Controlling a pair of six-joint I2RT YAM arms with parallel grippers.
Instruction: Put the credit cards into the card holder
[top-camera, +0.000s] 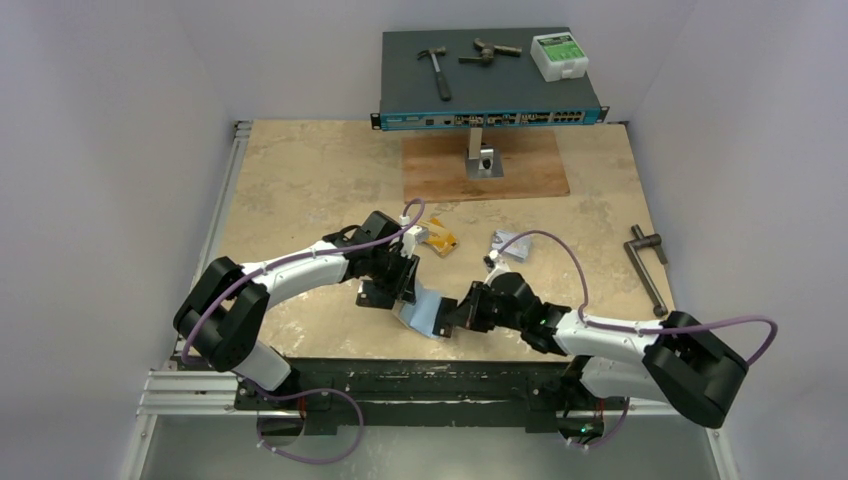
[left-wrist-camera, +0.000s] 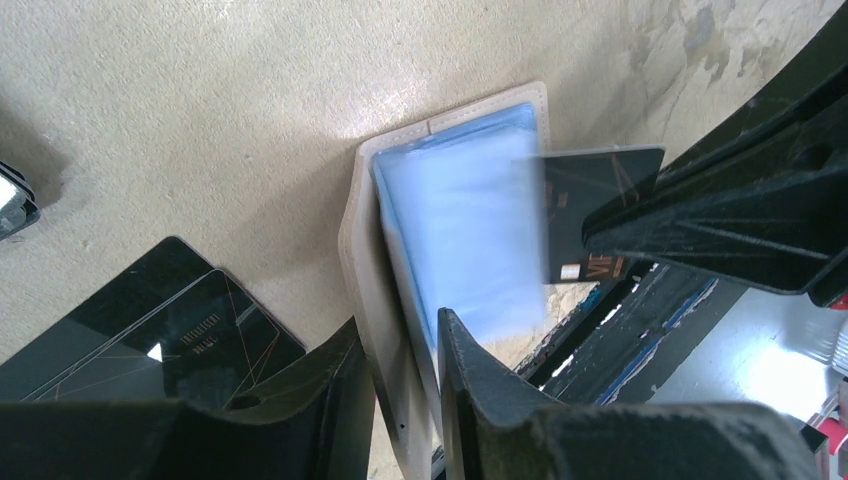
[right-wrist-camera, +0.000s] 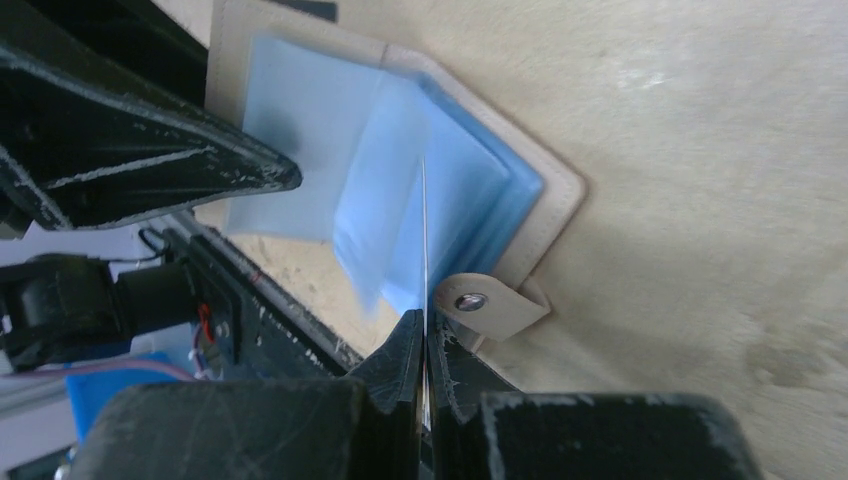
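Observation:
The open card holder (top-camera: 420, 308), beige outside with light blue pockets, stands near the table's front edge. My left gripper is shut on its beige-and-blue side edge. A black card is pinched in my right gripper, and in the right wrist view the card shows edge-on as a thin line. The card's leading edge meets the blue pocket (left-wrist-camera: 460, 220); whether it is inside the pocket I cannot tell. Black cards (left-wrist-camera: 185, 330) lie on the table left of the holder, partly overlapping.
A yellow packet (top-camera: 438, 238) and a grey packet (top-camera: 512, 244) lie behind the arms. Further back stands a raised dark rack unit (top-camera: 460, 85) with hammers on it. A snap flap (right-wrist-camera: 490, 305) sticks out at the holder's side.

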